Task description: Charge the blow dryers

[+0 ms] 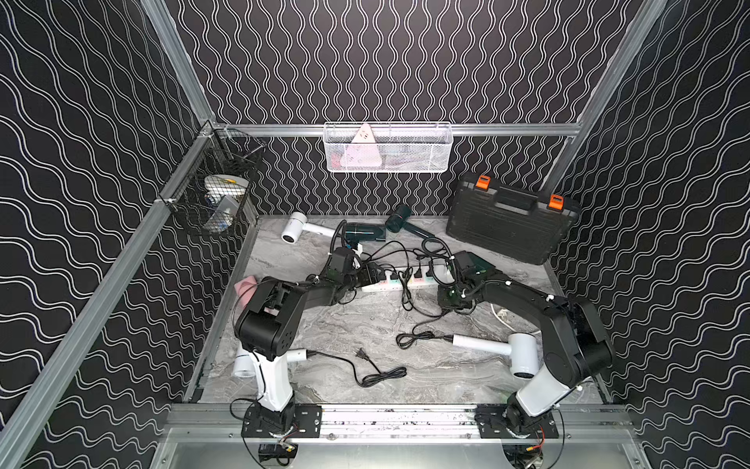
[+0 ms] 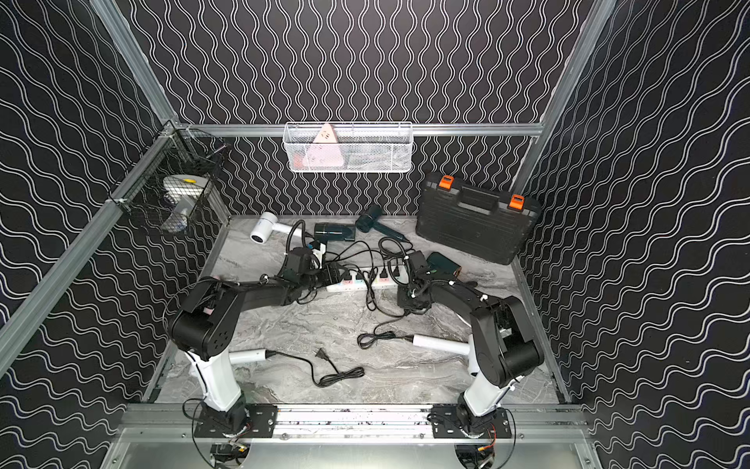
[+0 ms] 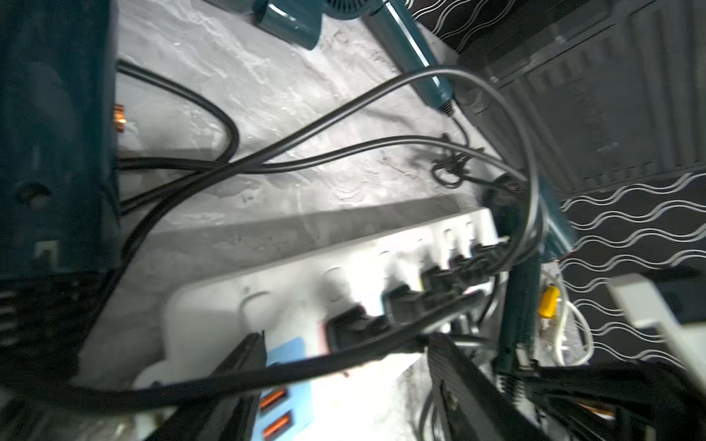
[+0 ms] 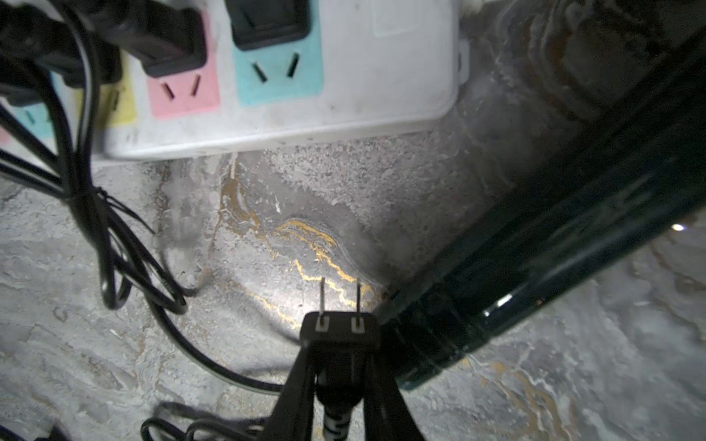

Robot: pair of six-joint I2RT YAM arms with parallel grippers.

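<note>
My right gripper is shut on a black two-pin plug (image 4: 339,345), prongs upward, below the white power strip (image 4: 353,88) and beside a dark green dryer handle (image 4: 544,228). Several plugs sit in the strip. My left gripper is part open above the strip (image 3: 228,294), a black cable (image 3: 338,352) crossing between its fingers. Dark green dryers (image 1: 398,216) lie behind the strip. White dryers lie at back left (image 1: 295,226), front left and front right (image 1: 523,355); a pink object (image 1: 246,289) is mostly hidden by the left arm.
A black case (image 1: 508,226) stands at back right. A wire basket (image 1: 222,148) and a white mesh basket (image 1: 414,156) hang on the frame. Loose cables lie across the middle; the front centre table has some bare space around a coiled cord (image 1: 371,380).
</note>
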